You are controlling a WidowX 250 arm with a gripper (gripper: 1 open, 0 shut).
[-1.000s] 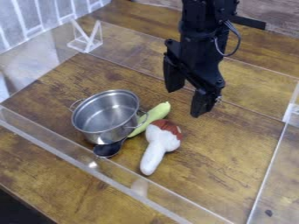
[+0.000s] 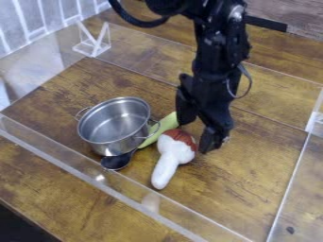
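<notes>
My black gripper [image 2: 201, 127] hangs from the arm at the upper middle, its fingers open and lowered over the red-topped end of a white object [image 2: 165, 165] shaped like a drumstick or mushroom. A pale green vegetable-like item [image 2: 159, 129] lies behind it, toward the steel pot [image 2: 111, 121] on the left. Whether the fingertips touch the white object is hard to tell.
A small black round item [image 2: 115, 164] lies below the pot. Clear panels edge the wooden tabletop [image 2: 252, 170] on left and right, with a small white frame [image 2: 93, 40] at the back left. The right side is mostly clear.
My gripper has moved down toward the red-topped end of the white object. The pot and other objects appear unchanged.
</notes>
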